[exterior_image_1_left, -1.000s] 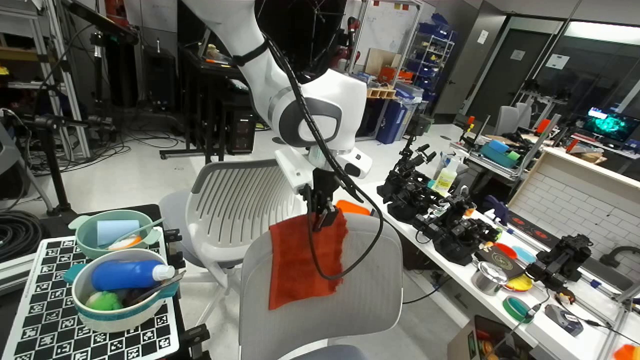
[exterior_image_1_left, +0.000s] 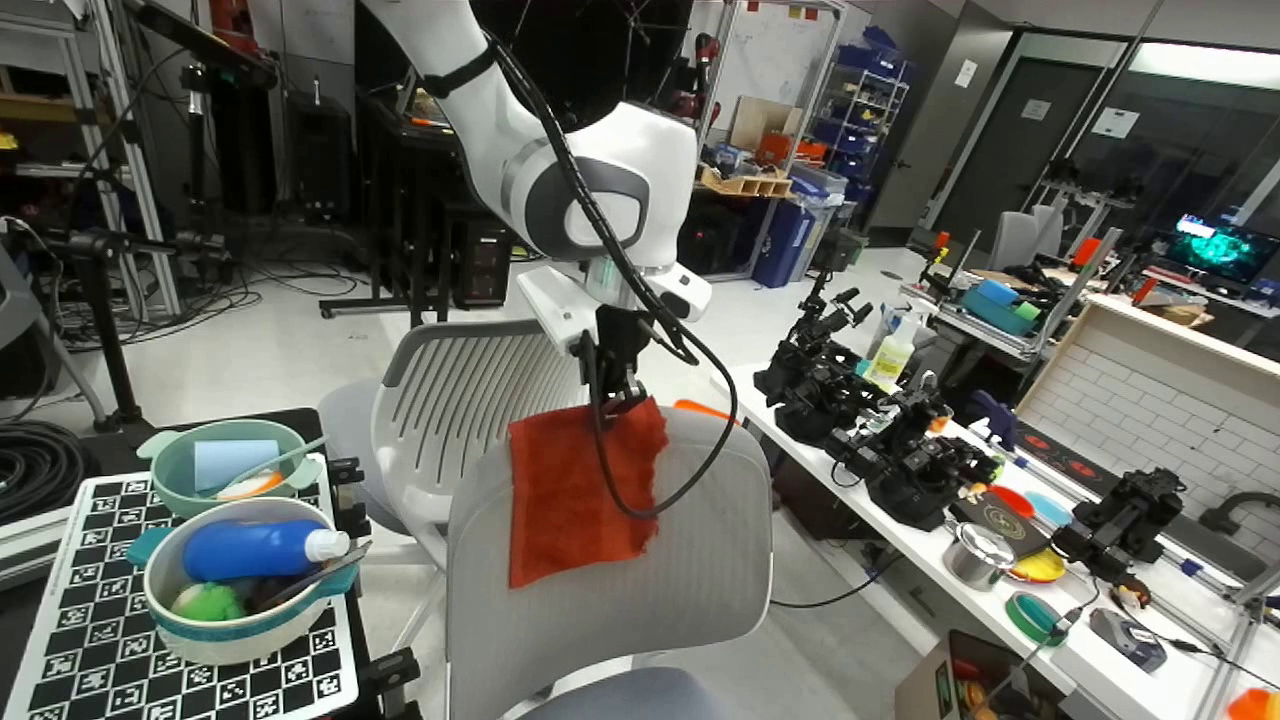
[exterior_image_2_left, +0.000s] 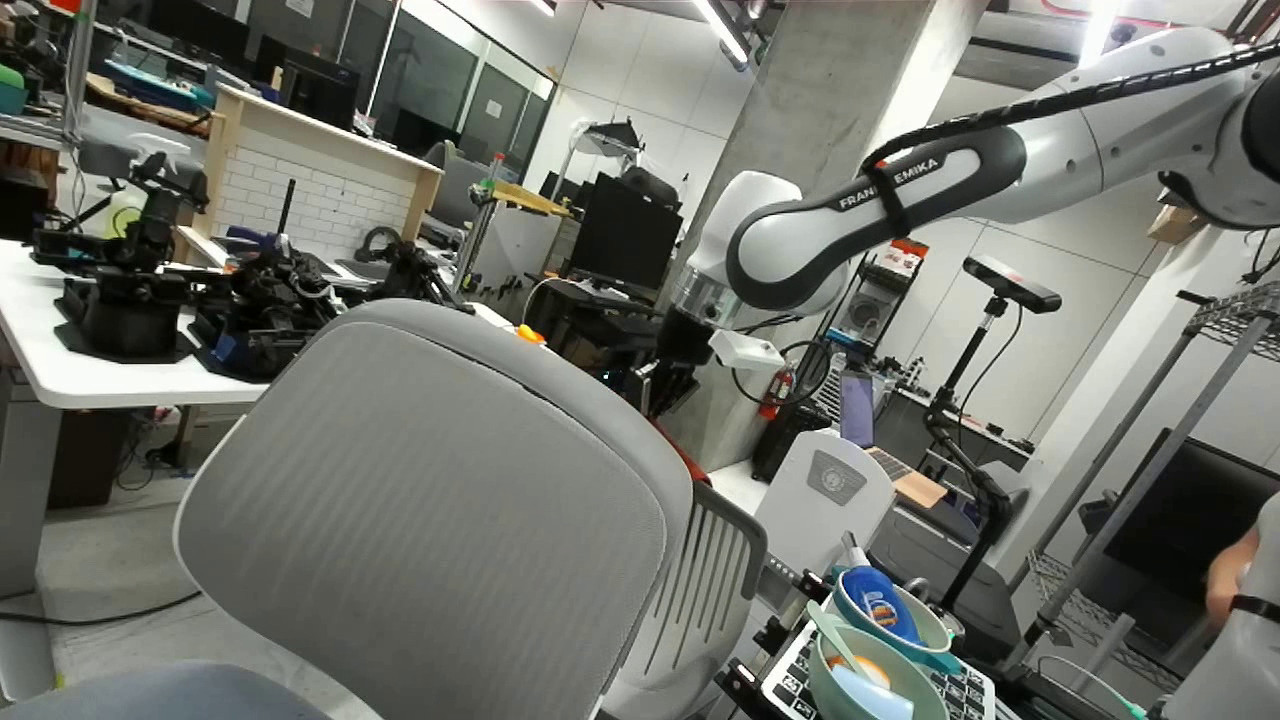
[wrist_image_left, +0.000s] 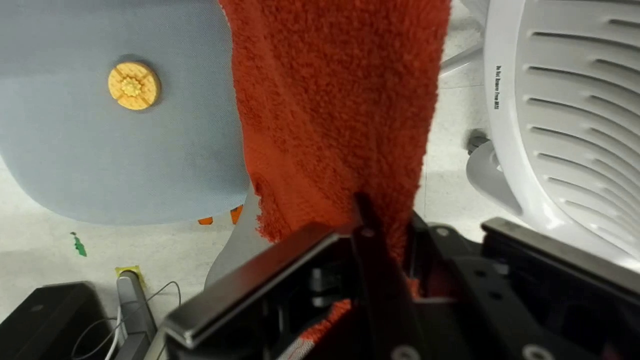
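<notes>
A red-orange towel (exterior_image_1_left: 582, 504) drapes over the top of a grey chair back (exterior_image_1_left: 720, 540) and hangs down the face seen in exterior view 1. At that top edge my gripper (exterior_image_1_left: 621, 406) points down, shut on the towel. From the wrist, the towel (wrist_image_left: 336, 90) runs up the middle, its fabric pinched between the fingers of my gripper. In exterior view 2 the chair back (exterior_image_2_left: 444, 504) hides most of the towel, leaving only a thin red strip (exterior_image_2_left: 686, 456) below my gripper (exterior_image_2_left: 654, 390).
A second, slatted chair (exterior_image_1_left: 480, 408) stands close by. On a patterned board (exterior_image_1_left: 90, 600) sit two bowls; the nearer bowl (exterior_image_1_left: 216, 648) holds a blue bottle (exterior_image_1_left: 252, 548). A round yellow piece (wrist_image_left: 134, 86) lies on the blue-grey seat (wrist_image_left: 180, 144). A white table (exterior_image_1_left: 864, 516) carries black devices.
My gripper, the towel and the grey chair have shifted together to the left and slightly up in exterior view 1. The bowls and the white table have stayed put.
</notes>
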